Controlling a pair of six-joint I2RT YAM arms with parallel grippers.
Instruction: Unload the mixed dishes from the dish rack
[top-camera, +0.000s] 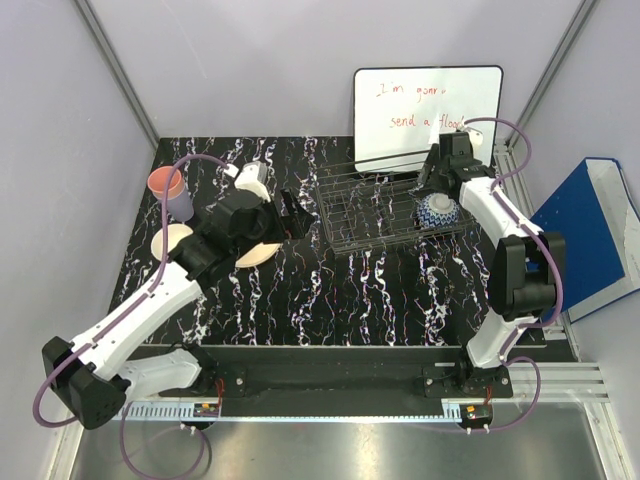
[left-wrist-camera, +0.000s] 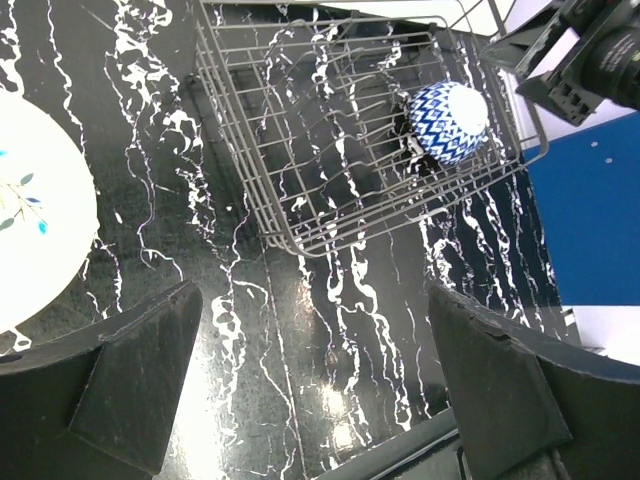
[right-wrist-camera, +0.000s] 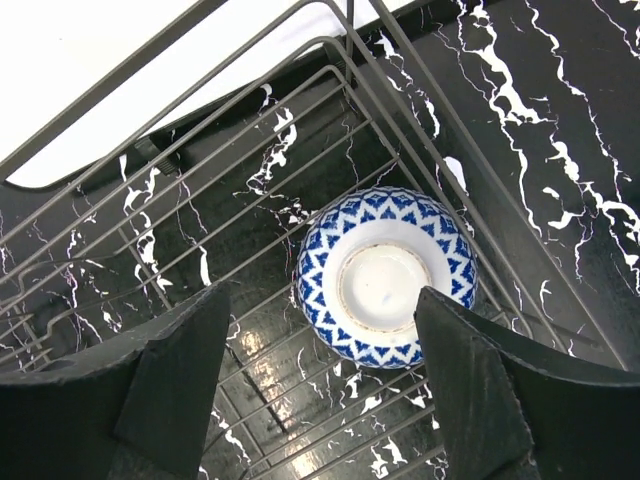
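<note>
A blue-and-white patterned bowl (top-camera: 437, 212) lies bottom-up in the right end of the wire dish rack (top-camera: 340, 246); in the right wrist view its patterned body (right-wrist-camera: 385, 205) fills the centre. My right gripper (top-camera: 432, 170) hovers just over the bowl, fingers apart with nothing between them (right-wrist-camera: 330, 345). My left gripper (top-camera: 293, 210) is open and empty, left of the rack above the counter. In the left wrist view a white plate (left-wrist-camera: 35, 215) lies left of the rack.
Stacked cups (top-camera: 170, 195) and plates (top-camera: 170, 236) sit on the left of the marble counter. A whiteboard (top-camera: 425, 100) stands behind the rack, a blue folder (top-camera: 570, 225) at the right. The counter before the rack is clear.
</note>
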